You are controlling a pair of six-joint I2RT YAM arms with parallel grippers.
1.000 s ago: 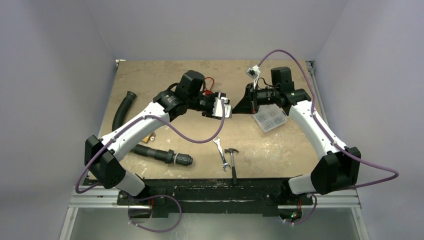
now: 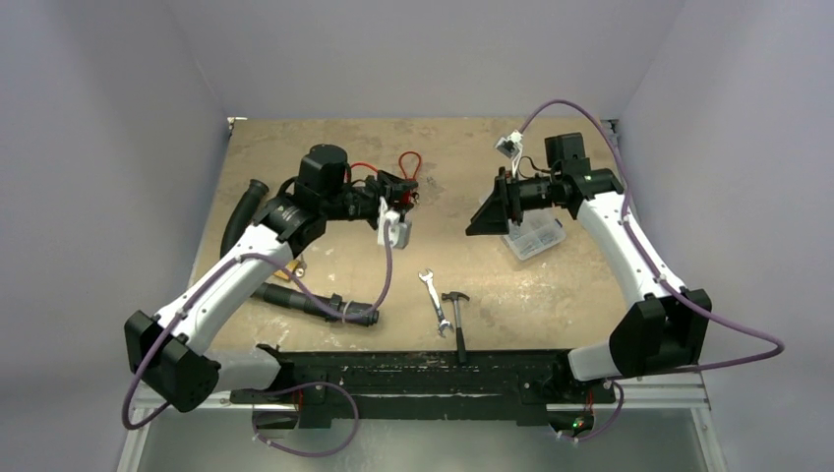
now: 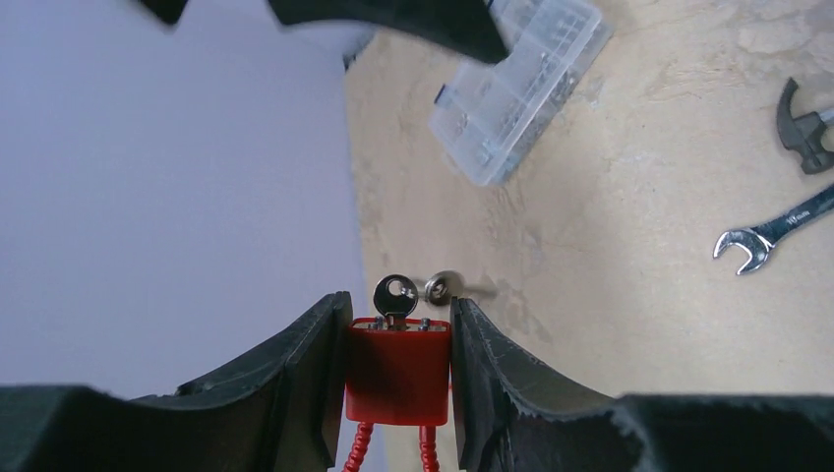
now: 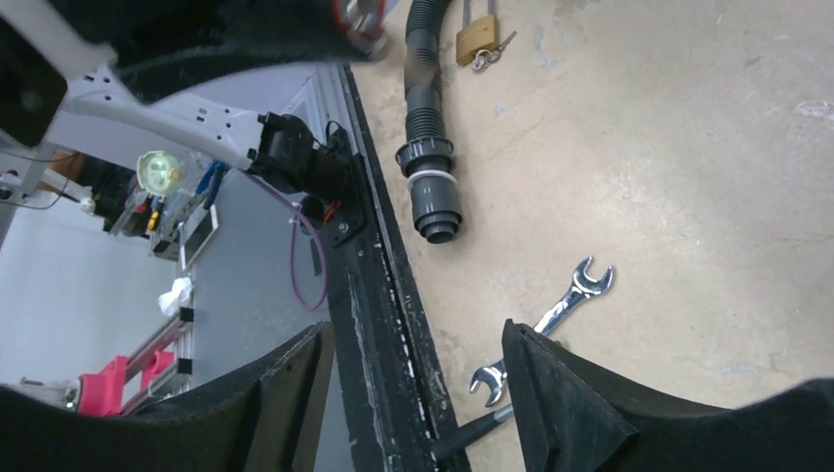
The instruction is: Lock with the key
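My left gripper is shut on a red padlock [image 3: 397, 376] with red shackle parts below it; keys [image 3: 394, 296] stand at its top, blurred at the edge. In the top view this gripper [image 2: 398, 197] is left of centre. My right gripper hangs apart from it on the right, its fingers open with nothing between them. A brass padlock [image 4: 476, 37] with small keys lies on the table at the left.
A wrench [image 2: 430, 290] and hammer [image 2: 458, 324] lie front centre. A plastic organiser [image 2: 534, 236] is at right, black hoses [image 2: 295, 300] at left. The middle back table [image 2: 462, 147] is clear.
My left gripper has moved leftward with the red padlock, away from the right gripper. The right gripper has shifted slightly right and toward the front.
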